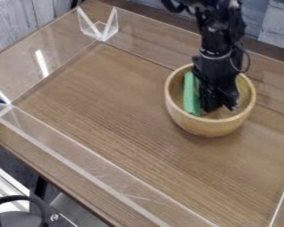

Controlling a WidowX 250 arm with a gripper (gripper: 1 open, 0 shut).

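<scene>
A black robot gripper (211,94) reaches down from the top into a round tan wooden bowl (209,126) on the right side of the table. Inside the bowl a green object (190,94) stands along the left, beside the gripper's fingers. The fingers are low in the bowl and partly hidden, so whether anything is between them cannot be seen.
The wooden table (97,89) is mostly clear to the left and front. A white angular piece (98,27) sits at the back left. Dark hardware and cables lie at the lower left corner.
</scene>
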